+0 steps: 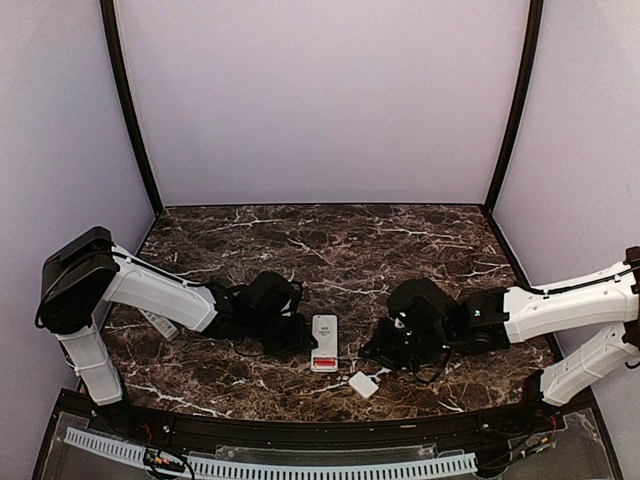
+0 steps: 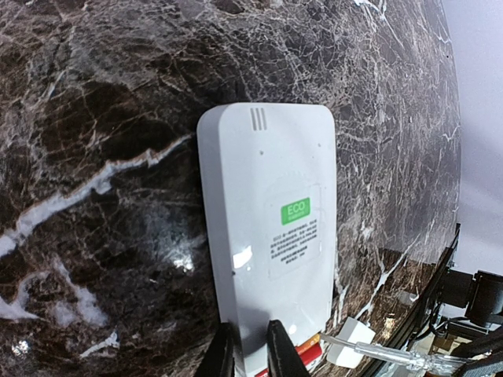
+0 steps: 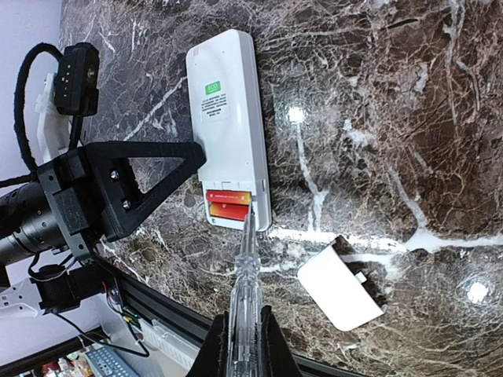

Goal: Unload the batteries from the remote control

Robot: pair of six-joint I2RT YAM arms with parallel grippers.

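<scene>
The white remote (image 3: 224,110) lies face down, its battery compartment uncovered at the near end with red-orange batteries (image 3: 229,210) inside. My left gripper is at the remote's left side near the compartment, its fingertips against the casing; how far they are open is unclear. My right gripper is shut on a clear slender tool (image 3: 246,283), whose tip reaches into the compartment at the batteries' right end. The white battery cover (image 3: 338,287) lies apart on the marble table, to the lower right of the remote.
Another remote (image 1: 160,325) lies at the far left, partly behind the left arm. The back of the table (image 1: 325,235) is clear. The table's front edge runs just beyond the cover, with a rail below it.
</scene>
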